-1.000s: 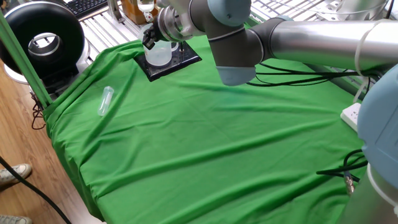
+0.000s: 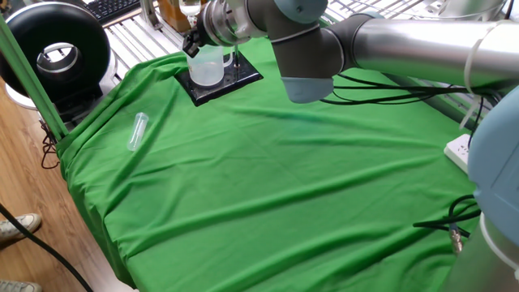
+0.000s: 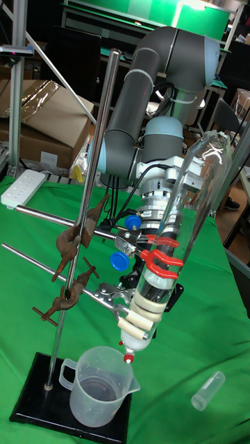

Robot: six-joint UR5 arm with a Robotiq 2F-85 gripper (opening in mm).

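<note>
A clear glass column (image 3: 198, 181) leans in a stand, gripped by red-tipped clamp prongs (image 3: 161, 265). Pale bands and a white tip with a red stopcock (image 3: 128, 356) form its lower end. Below that tip, a translucent plastic beaker (image 3: 94, 403) with a handle stands on the black stand base (image 2: 250, 79). My gripper (image 2: 192, 44) is close above the beaker (image 2: 208, 73) in exterior view 1. In exterior view 3 the column and clamps largely cover it. Whether its fingers are open, or touch the stopcock, does not show.
An empty clear tube (image 2: 138, 131) lies on the green cloth (image 2: 268, 195). The metal stand rod (image 3: 89, 200) and rusty clamp holders (image 3: 68, 296) rise beside the column. A white power strip (image 2: 459, 152) sits at the right edge. Most of the cloth is bare.
My gripper and wrist have shifted slightly up and to the left in exterior view 1. The beaker, stand base and loose tube stay in place.
</note>
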